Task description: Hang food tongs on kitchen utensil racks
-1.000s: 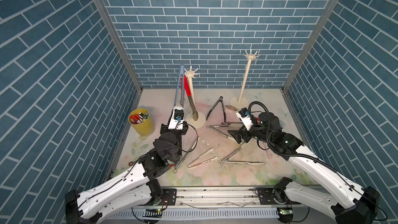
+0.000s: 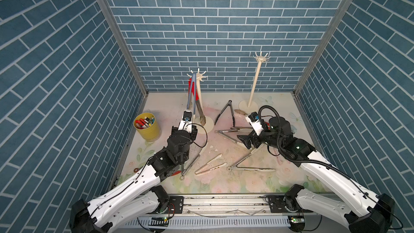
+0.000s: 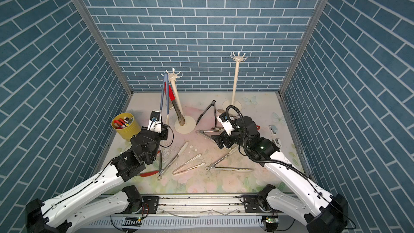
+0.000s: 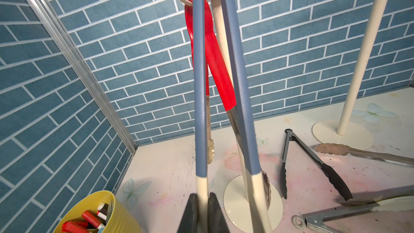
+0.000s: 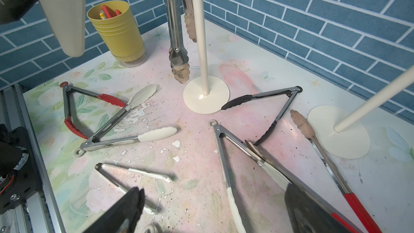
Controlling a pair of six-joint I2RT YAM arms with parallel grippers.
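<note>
In the left wrist view my left gripper is shut on one cream tip of the blue tongs [image 4: 199, 82], whose legs point up past the frame's top. Their joined end [image 2: 194, 76] is level with the hooks of the left rack [image 2: 198, 76]; contact with a hook cannot be told. Red-handled tongs [image 4: 217, 60] hang from a hook of that same rack, behind the blue legs. Above the table at the right, my right gripper stands open, its fingers [image 5: 125, 213] wide apart with nothing held.
Another rack [image 2: 255, 82], with no tongs on it, stands back right. Black tongs [image 5: 263, 97], white-tipped tongs [image 5: 129, 142] and several others lie across the table. A yellow bucket [image 2: 148, 131] of markers sits at the left.
My left gripper has moved right with the blue tongs, bringing their top lower and across to the left rack's hooks. The right arm has stayed still.
</note>
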